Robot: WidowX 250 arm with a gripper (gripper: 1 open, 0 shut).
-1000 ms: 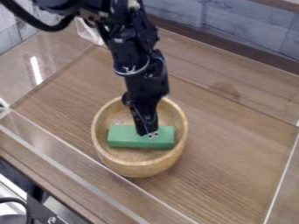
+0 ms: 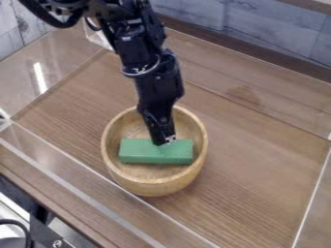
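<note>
A round wooden bowl (image 2: 153, 176) stands on the wooden table, with a green rectangular block (image 2: 145, 152) lying inside it. My black gripper (image 2: 165, 134) hangs over the back half of the bowl, its tips just above or at the block's back edge; whether they touch cannot be told. It looks shut, with nothing visible between its fingers.
The table (image 2: 246, 174) is clear to the right of the bowl and behind it. A clear plastic wall runs along the near left edge, beyond which is a dark area with cables at the bottom left.
My gripper is now slightly higher than a second ago, its arm shifted a little. The bowl and block look nearly unchanged.
</note>
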